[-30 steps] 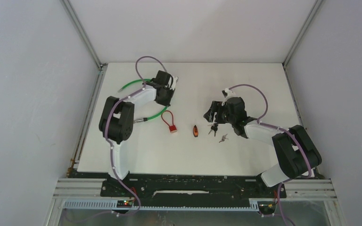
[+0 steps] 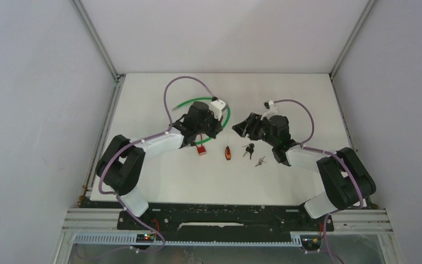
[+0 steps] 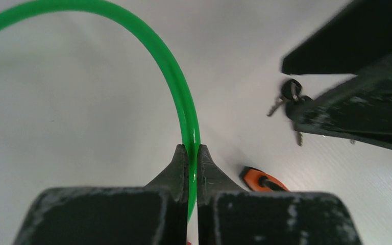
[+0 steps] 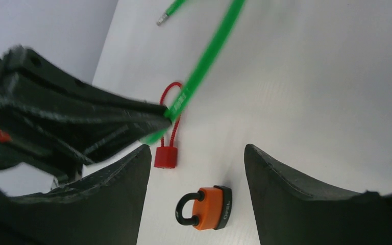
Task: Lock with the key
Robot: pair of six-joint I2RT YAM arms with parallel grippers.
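A green cable lock (image 2: 229,114) curves off the table, pinched between the fingertips of my left gripper. In the right wrist view the cable (image 4: 204,66) slants up from the left gripper, and one metal tip (image 4: 162,20) shows at the top. My right gripper is open and empty, a short way right of the left one in the top view. Black-headed keys (image 2: 250,149) lie on the table just below the right gripper (image 2: 238,130). Small silver keys (image 2: 260,161) are a little farther to the front right.
A red cable-loop padlock (image 4: 165,157) lies below the left gripper. Between the arms, nearer the front, rests an orange and black padlock (image 2: 228,153). The white table (image 2: 286,85) is bare at the back and along the front.
My left gripper has moved right and toward the front with the green cable. The right gripper has shifted only slightly.
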